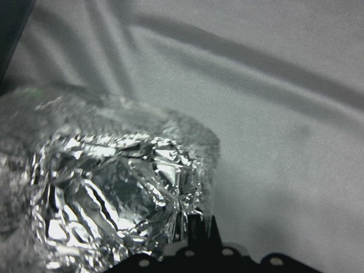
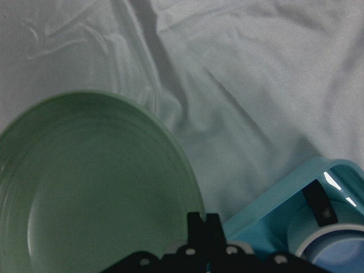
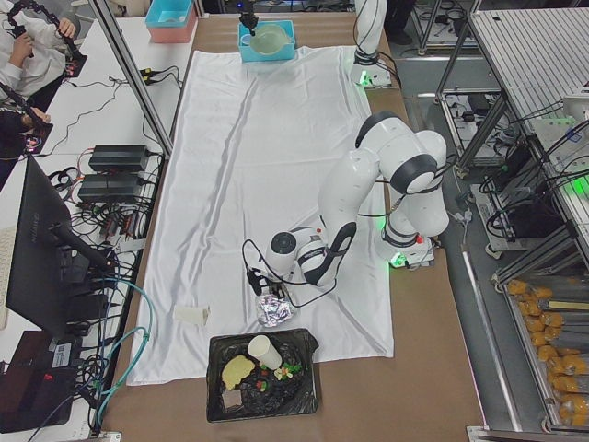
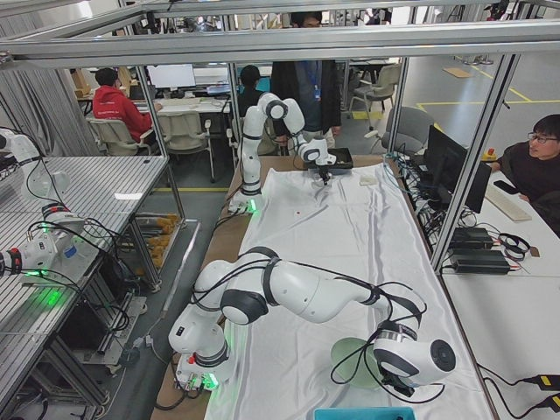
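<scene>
A green plate (image 2: 96, 182) is lifted over the blue bin (image 2: 273, 199) at the table's far end in the camera left view; my right gripper is shut on the plate's rim. In the bin are blue cups or bowls (image 2: 338, 247). My left gripper is at a crumpled foil-covered item (image 1: 114, 199) on the white cloth, at its near edge; it looks shut on the item's clear rim, though the fingertips are partly hidden.
A black tray (image 3: 276, 396) with a white cylinder, a yellow item and small pieces sits beyond the cloth's near edge. A pale flat item (image 3: 191, 314) lies left of the foil. The middle cloth (image 3: 267, 147) is clear.
</scene>
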